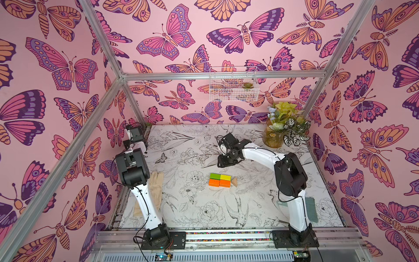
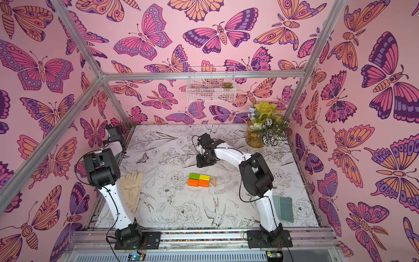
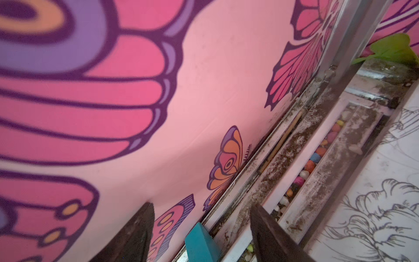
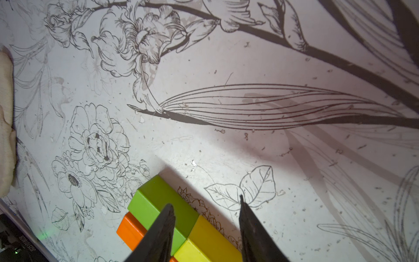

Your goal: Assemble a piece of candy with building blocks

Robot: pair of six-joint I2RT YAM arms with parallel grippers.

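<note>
On the table, several blocks stand together: a green block [image 1: 215,176], a yellow block [image 1: 225,177] and orange blocks [image 1: 219,183] along the front. A tan triangular block [image 1: 234,181] is at their right end. My right gripper stands part open above and behind this group, with nothing held; the green and yellow blocks show beyond its fingers. At the table's left edge, my left gripper is part open over the side rail. A teal block [image 3: 203,244] shows between its fingers, apparently lower down at the rail and not gripped.
A beige glove [image 2: 131,190] lies at the left of the table and a grey-green cloth or brush [image 2: 283,208] at the right. A vase of flowers [image 1: 273,137] fills the back right corner. Along the left side runs a rail [image 3: 314,170] holding small coloured pebbles. The front middle is clear.
</note>
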